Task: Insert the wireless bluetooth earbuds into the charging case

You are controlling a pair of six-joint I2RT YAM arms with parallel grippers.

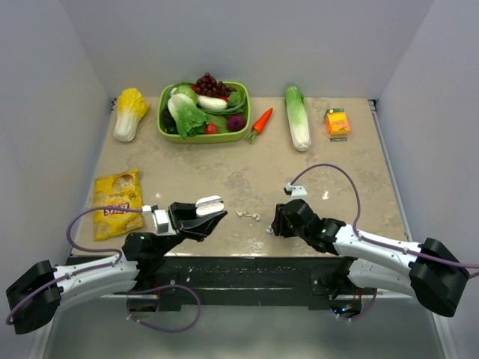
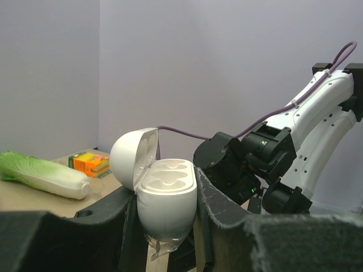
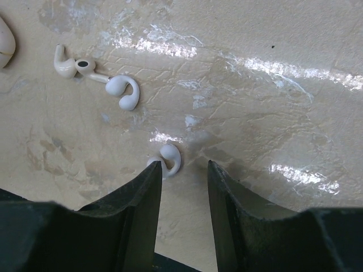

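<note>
My left gripper is shut on the white charging case, whose lid stands open, showing empty-looking earbud wells. My right gripper hangs part open, low over the table, with a single white earbud lying between and just beyond its fingertips. More white earbud pieces lie in a short row up and to the left of that one in the right wrist view, also seen small on the table in the top view.
A chips bag lies at left. A green basket of vegetables, a carrot, cabbages and an orange box line the back. The middle of the table is clear.
</note>
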